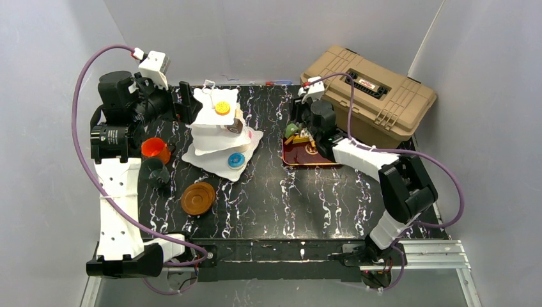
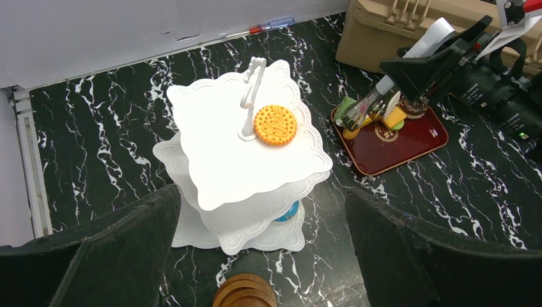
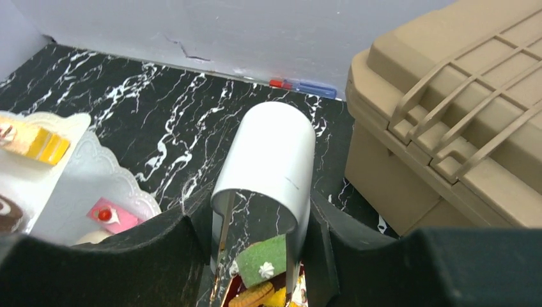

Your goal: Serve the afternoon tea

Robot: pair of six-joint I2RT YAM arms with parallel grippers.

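A white tiered stand bears a round yellow biscuit on top. Lower tiers hold a yellow cake slice, a pink slice and a blue round sweet. Between my right gripper's widely set fingers sit white tongs, which hang over the dark red tray. On the tray lie a green cake piece, a yellow piece and other food. Whether the tong tips touch any of it cannot be told. Beside the stand's top, my left gripper is open and empty.
A large tan case stands right behind the tray. An orange cup, a dark cup and brown round coasters are at the left. A screwdriver lies along the back wall. The front middle is clear.
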